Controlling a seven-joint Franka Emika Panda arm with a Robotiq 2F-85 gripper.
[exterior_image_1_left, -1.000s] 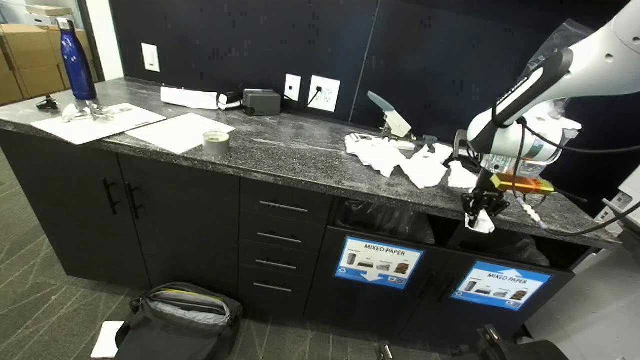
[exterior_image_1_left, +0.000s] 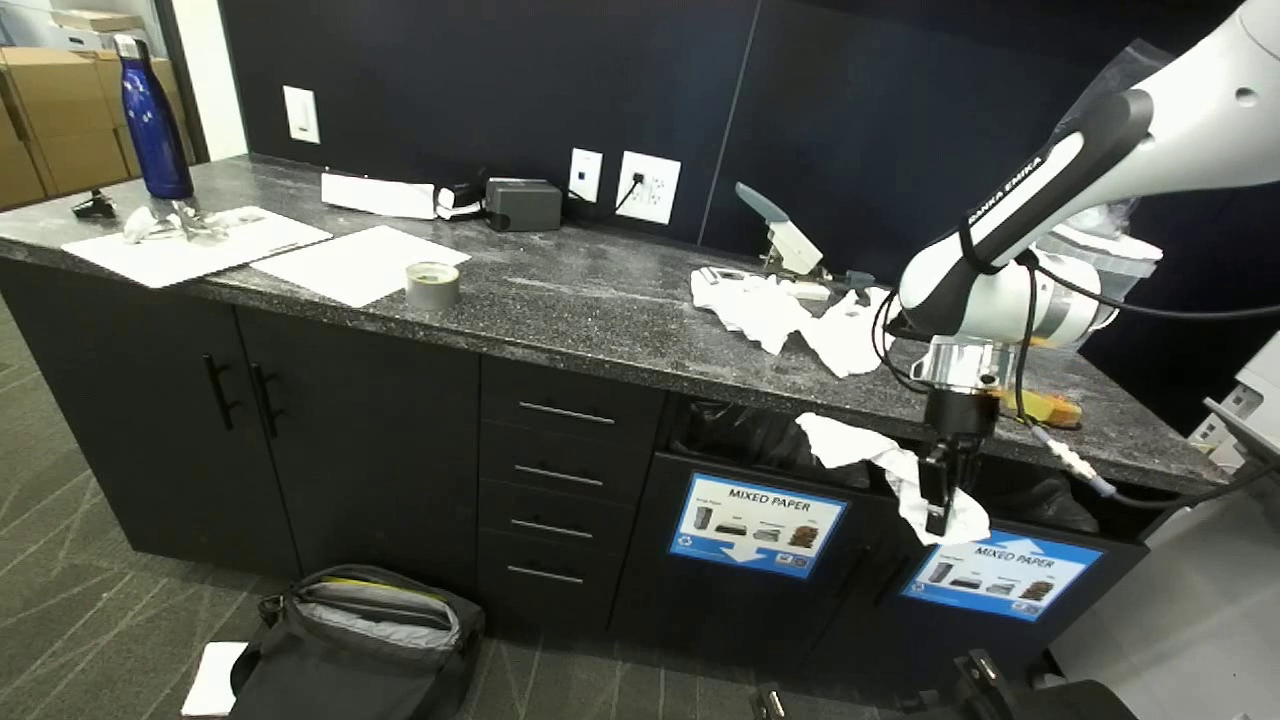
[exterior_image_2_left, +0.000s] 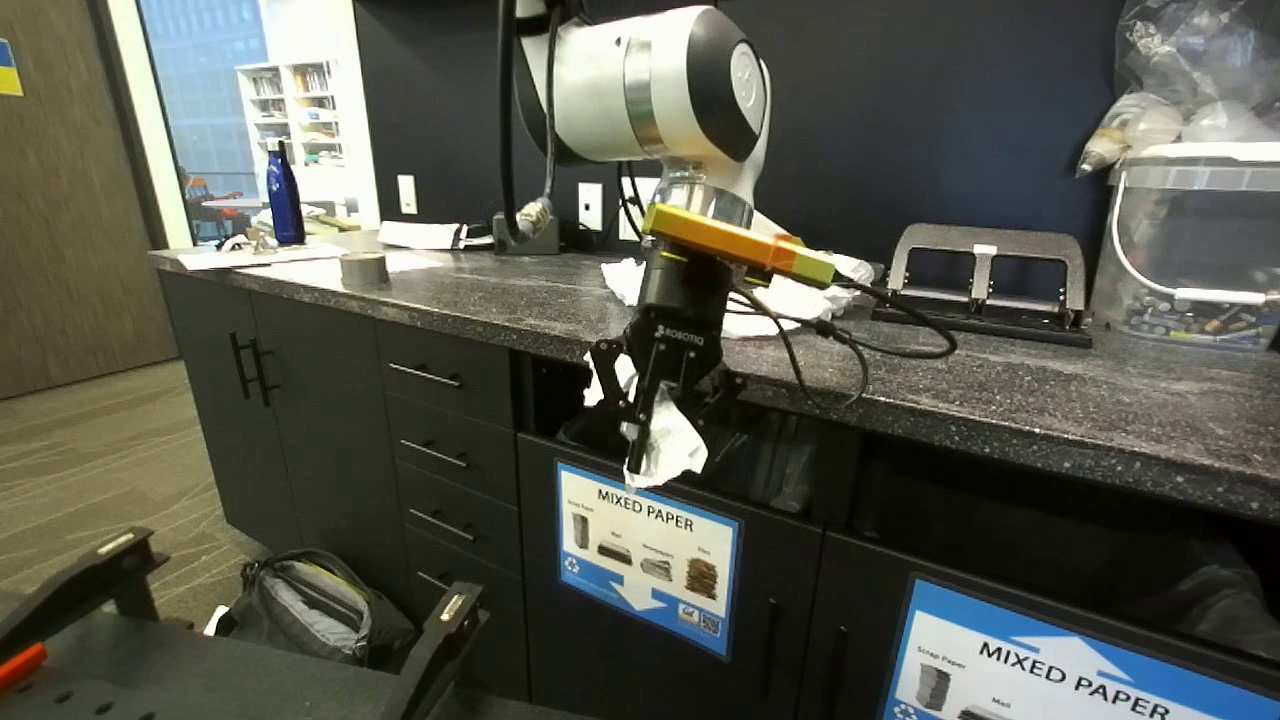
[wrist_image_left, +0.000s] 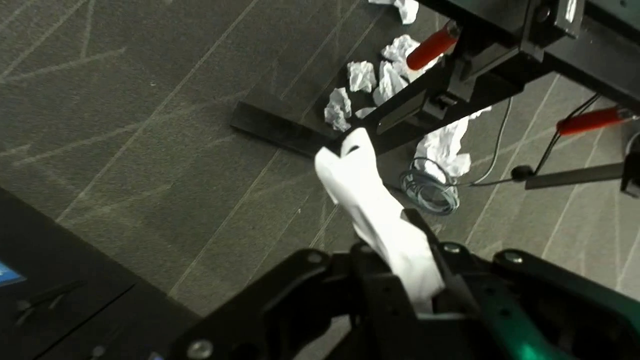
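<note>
My gripper (exterior_image_1_left: 938, 498) points down in front of the counter's edge, shut on a crumpled white paper (exterior_image_1_left: 861, 446). In exterior view 1 the paper trails out to the left and also shows behind the fingertips. In exterior view 2 the gripper (exterior_image_2_left: 648, 438) hangs before the cabinet front, with part of the paper (exterior_image_2_left: 674, 446) bulging out beside a finger. The wrist view shows the paper (wrist_image_left: 381, 225) running forward from between the fingers, with floor beneath it. More crumpled white paper (exterior_image_1_left: 750, 306) lies on the counter behind.
Below the counter (exterior_image_1_left: 576, 318) are bin openings (exterior_image_1_left: 768, 438) with bags inside, above "MIXED PAPER" signs (exterior_image_1_left: 756, 526). Several crumpled papers (wrist_image_left: 360, 76) lie on the floor near a dark frame (wrist_image_left: 468, 78). A hole punch (exterior_image_2_left: 990, 276) and a clear bucket (exterior_image_2_left: 1188, 246) stand on the counter.
My gripper has come lower and slightly left, out past the counter's edge, and its wrist has turned. More of the held paper shows now, stretching to the left.
</note>
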